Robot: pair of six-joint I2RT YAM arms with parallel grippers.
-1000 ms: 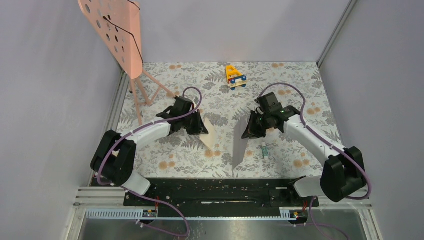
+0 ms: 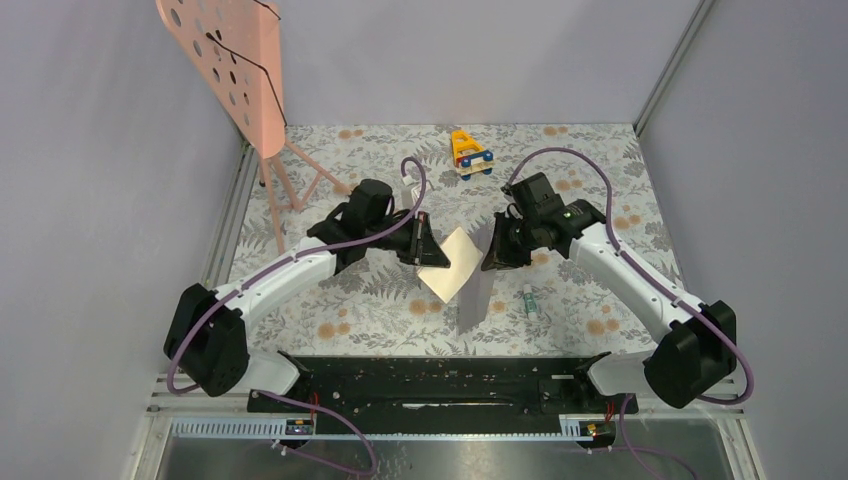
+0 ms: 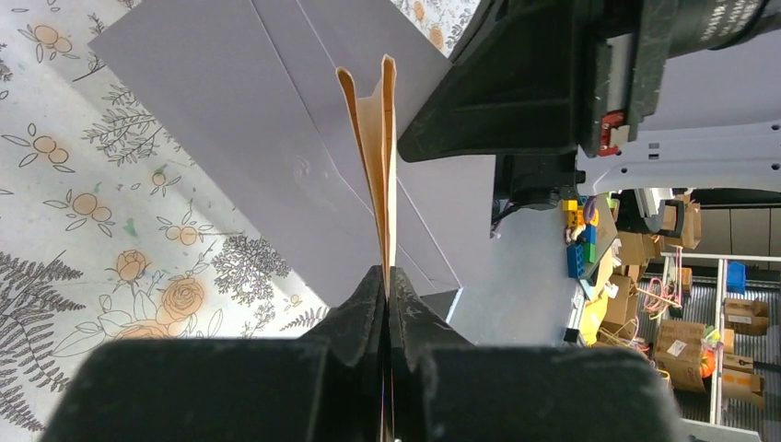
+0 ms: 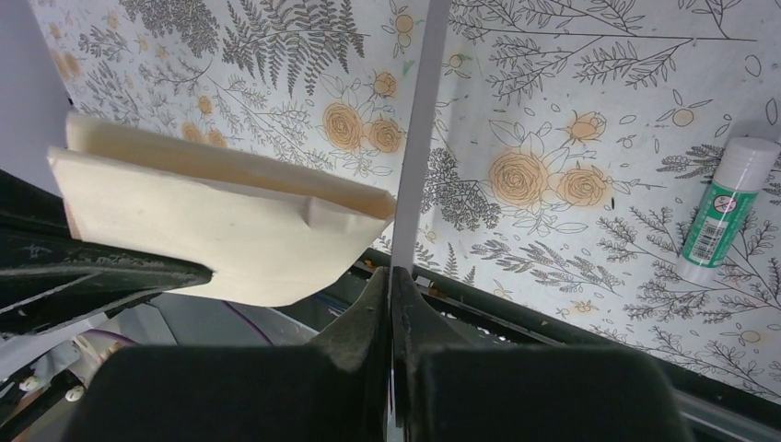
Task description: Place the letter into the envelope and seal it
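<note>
My left gripper is shut on the cream folded letter, which rises upright from the fingertips in the left wrist view with its folds parted at the far end. To its right, my right gripper is shut on the grey envelope, held up off the table. Edge-on, the envelope shows as a narrow strip in the right wrist view. The letter is close on its left there, its corner near the strip; whether they touch, I cannot tell. Faint crease lines cross the envelope's broad face in the left wrist view.
A green and white glue stick lies on the patterned tablecloth, right of the envelope. Behind stands a yellow and blue toy. A pink easel occupies the back left.
The left gripper has risen and moved right with the letter, bringing it from well apart to beside the envelope. The right gripper has shifted only slightly, and the envelope's tilt has changed.
</note>
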